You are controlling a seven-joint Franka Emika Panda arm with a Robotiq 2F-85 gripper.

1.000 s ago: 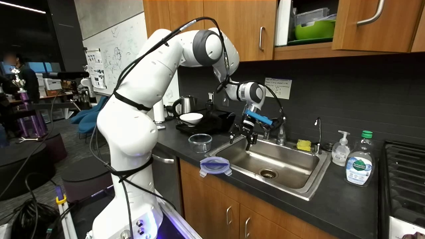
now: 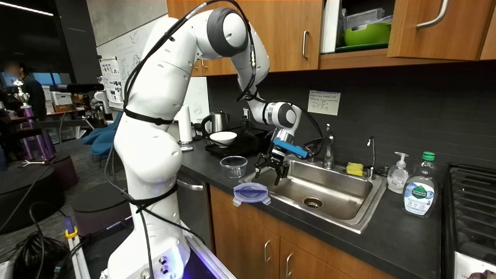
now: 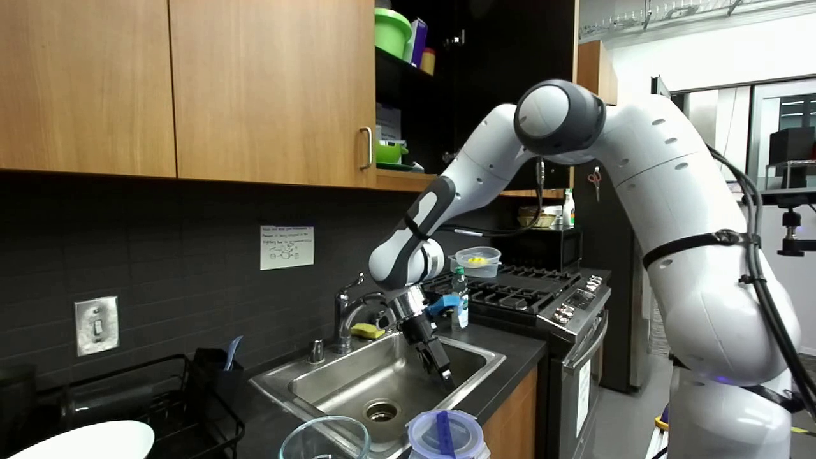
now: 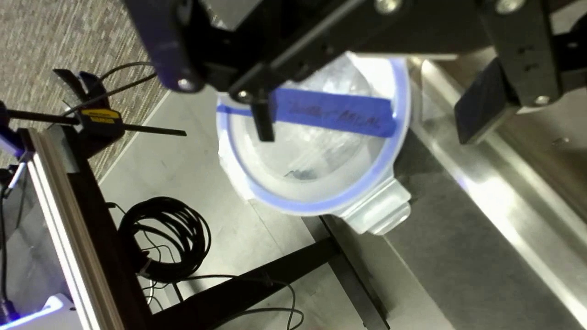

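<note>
A round, clear lid (image 2: 251,192) with a pale blue seal and a strip of blue tape lies at the counter's front edge, left of the sink, partly overhanging. Beside it stands a round glass bowl (image 2: 233,167), its top uncovered. My gripper (image 2: 270,174) is tilted above the sink's left end, apart from both. From the wrist, the lid (image 4: 324,148) appears beyond the spread fingers, one finger covering part of its taped side. Nothing is held between them, and the gripper is open.
The steel sink (image 2: 367,200) is empty, with a faucet (image 2: 328,153) and a yellow sponge (image 2: 354,169) behind it. Soap bottles (image 2: 419,186) stand to its right, near the stove (image 2: 474,204). A white bowl (image 2: 223,137) sits on the black dish rack at the left.
My arm has drawn back to the left, bringing the open gripper from farther over the sink toward the lid and glass bowl. Lid and bowl have stayed put.
</note>
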